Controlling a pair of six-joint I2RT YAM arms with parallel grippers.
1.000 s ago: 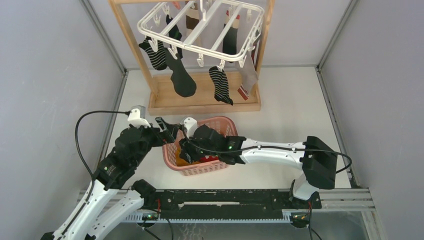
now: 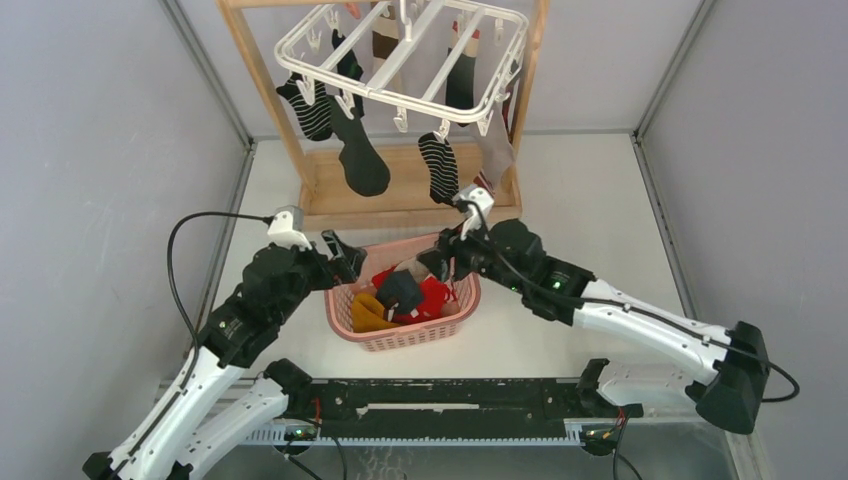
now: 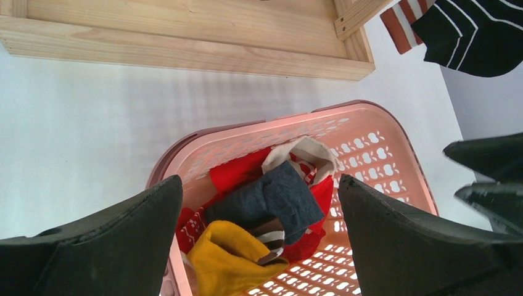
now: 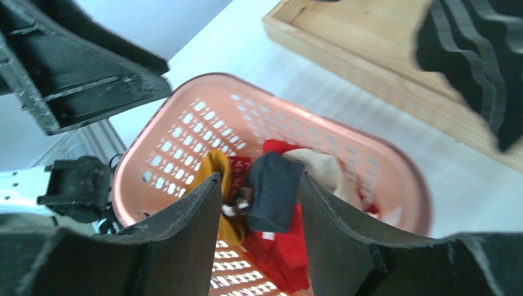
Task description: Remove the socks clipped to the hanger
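Observation:
The white clip hanger holds several socks in the top view, among them a dark plain sock and a striped sock, also close up in the right wrist view. The pink basket below holds a yellow sock, a dark cloth and red items. My left gripper is open at the basket's upper left, nothing between its fingers. My right gripper is open over the basket's right part, below the striped sock, also empty.
A wooden frame with a tray base stands behind the basket. The white floor is clear to the right. Grey walls bound both sides.
My right arm has moved right and up from over the basket's middle, uncovering its contents. My left arm has shifted slightly rightward. The hanging socks look nearly the same.

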